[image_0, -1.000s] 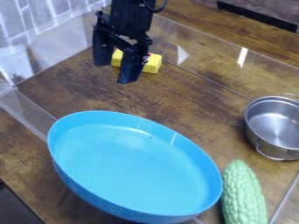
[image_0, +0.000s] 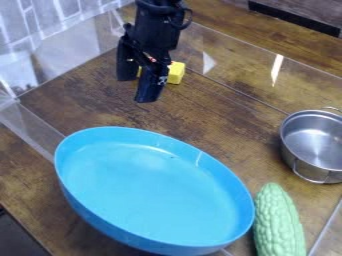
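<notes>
My black gripper (image_0: 139, 75) hangs at the upper middle of the camera view, open, over the wooden counter. Just behind it a yellow block (image_0: 174, 72) is partly hidden by the gripper. A large light blue oval dish (image_0: 152, 185) fills the lower middle. At the right stands a steel pot (image_0: 315, 145), and below it lies a pale green bumpy vegetable (image_0: 278, 222), perhaps a corn cob or gourd.
The wooden counter (image_0: 234, 110) is clear between the block, the dish and the pot. A tiled wall (image_0: 34, 35) and a transparent edge border the left side.
The gripper has moved slightly, dropping a little and shifting to the right, and covers more of the yellow block's left part. The other things have not moved.
</notes>
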